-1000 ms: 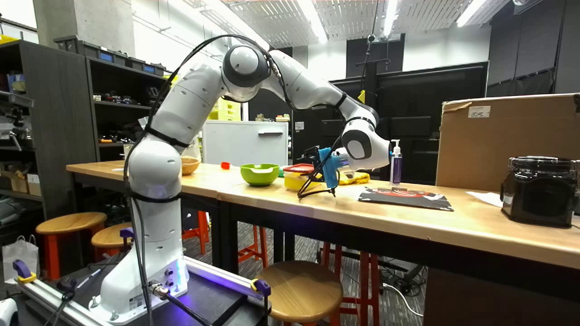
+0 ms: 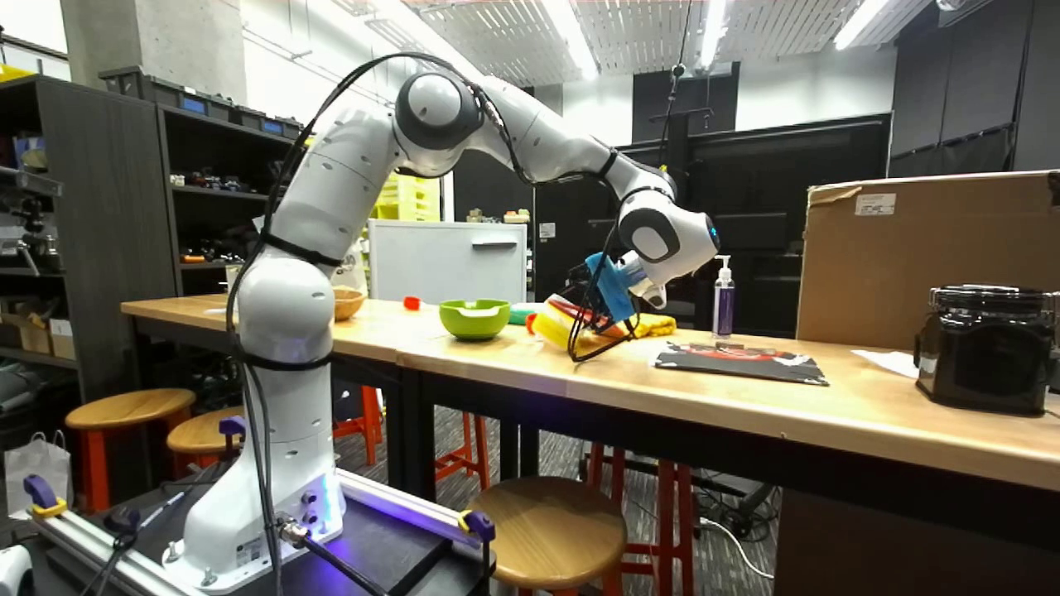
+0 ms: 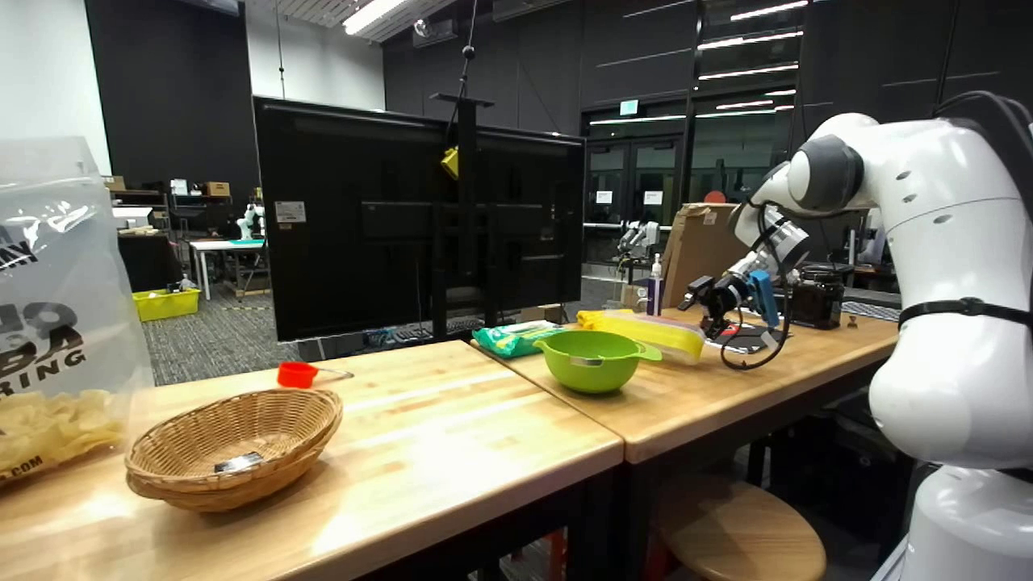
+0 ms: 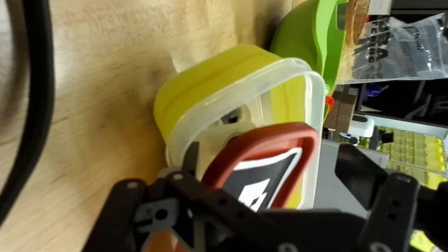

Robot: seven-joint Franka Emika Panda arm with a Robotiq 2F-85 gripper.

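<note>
A yellow food container (image 3: 678, 334) with a translucent rim stands tilted on the table. In the wrist view, the open mouth of the yellow container (image 4: 201, 90) shows, with small pale and dark shapes inside it. A red-rimmed lid (image 4: 262, 136) with a black-and-white label lies slanted across the near part of that mouth. My gripper is open, its fingers apart on either side of the lid in the image. Whether either finger touches the lid I cannot tell. From outside, the gripper (image 3: 712, 298) is beside the container, and its cable loop hangs down to the table.
Close beside the container is a green bowl (image 3: 591, 360), with a green packet (image 3: 518, 339) behind. A pump bottle (image 2: 723, 300) and a dark flat sheet (image 2: 740, 363) lie to the right. A wicker basket (image 3: 237, 445) sits farther off.
The container stood level with its red lid on top; now it is tilted and partly uncovered. My wrist has turned and its end moved slightly right, its outer part pointing more steeply.
</note>
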